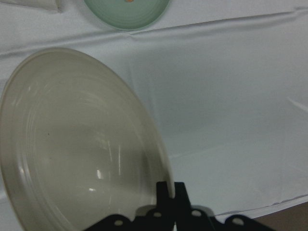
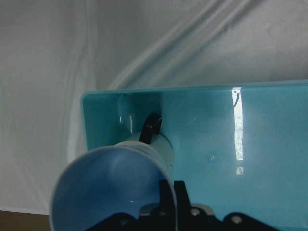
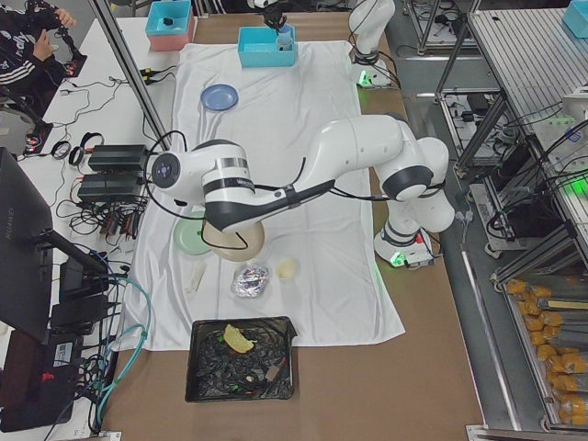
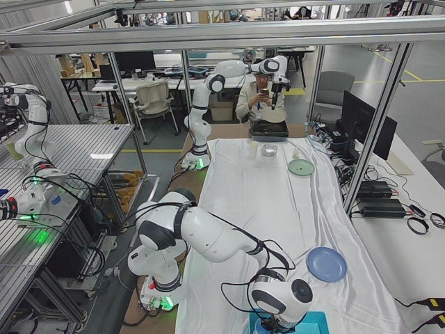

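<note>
My left gripper is shut on the rim of a beige plate (image 1: 77,134), held over the white cloth beside a green plate (image 1: 126,12); in the camera left view the arm partly hides both plates. My right gripper is shut on the rim of a blue cup (image 2: 110,183), above a white mug (image 2: 161,149) with a black handle in the left end of a turquoise bin (image 2: 231,125).
A black tray (image 3: 239,377) with a yellow item (image 3: 237,338) stands at the near end, beside a foil bundle (image 3: 251,280) and a cream cup (image 3: 287,269). A blue plate (image 3: 219,96) lies near the bin. The cloth's middle is largely clear.
</note>
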